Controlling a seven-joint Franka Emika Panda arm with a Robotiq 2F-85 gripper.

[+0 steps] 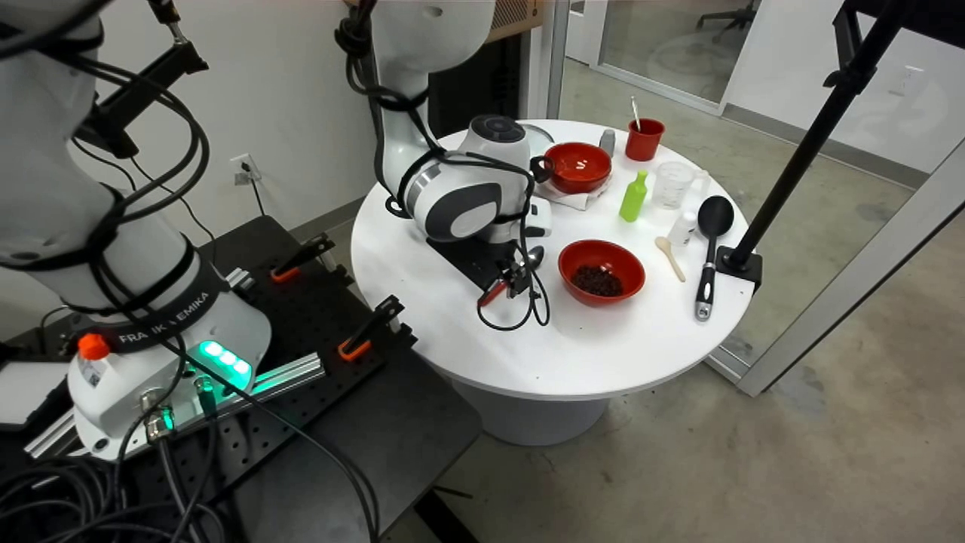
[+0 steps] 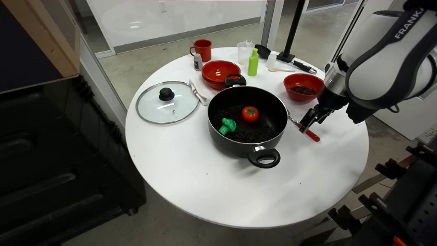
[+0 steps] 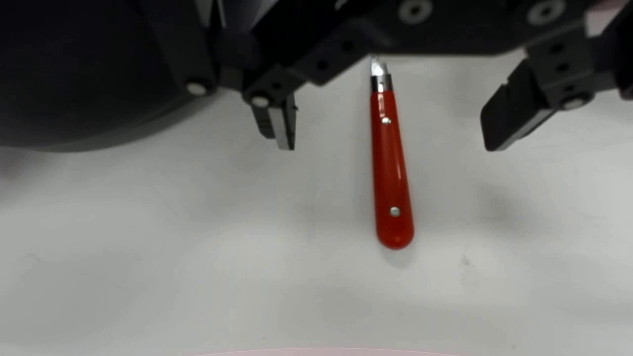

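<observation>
A spoon with a red handle lies flat on the white table, its metal neck running up under the gripper body in the wrist view. My gripper stands open, one finger to each side of the handle, with clear space between handle and fingers. In the second exterior view the gripper is low over the spoon, whose red handle points toward the robot's side. The spoon's bowl shows beyond the gripper in the first exterior view. Whether the fingertips touch the table cannot be told.
A black pot holding a toy tomato, toy broccoli and dark beans stands close beside the spoon. Behind it are a red bowl of beans, a glass lid and a green bottle. The table's front is clear.
</observation>
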